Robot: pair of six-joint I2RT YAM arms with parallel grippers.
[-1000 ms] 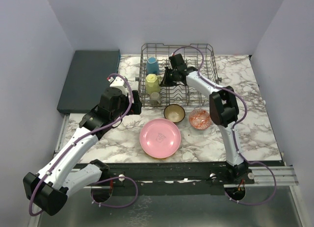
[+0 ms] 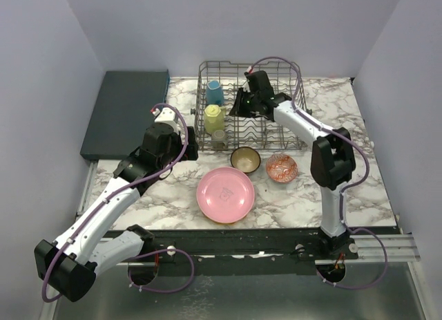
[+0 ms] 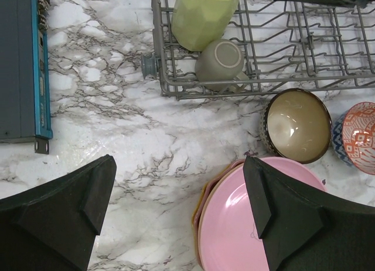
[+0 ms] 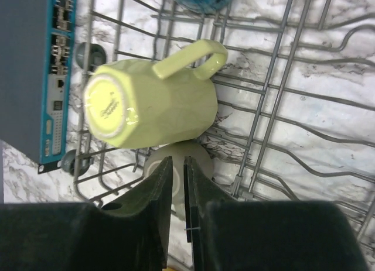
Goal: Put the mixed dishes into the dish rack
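Note:
The wire dish rack (image 2: 300,86) holds a blue cup (image 2: 214,92), a yellow-green mug (image 4: 149,101) lying on its side and a small grey cup (image 3: 218,63). My right gripper (image 2: 238,107) is over the rack beside the mug; its fingers look close together, with nothing visible between them. My left gripper stands open and empty left of the rack, above the counter. On the counter lie a stack of pink plates (image 2: 225,194), a brown bowl (image 2: 245,160) and an orange-patterned bowl (image 2: 282,168).
A dark device case (image 2: 121,113) sits left of the rack. Bare marble (image 2: 345,202) lies at the right and around the plates. The right side of the rack holds no dishes.
My right arm has shifted right and toward the front, drawing slightly away from the yellow-green mug. The left arm and the dishes appear unchanged.

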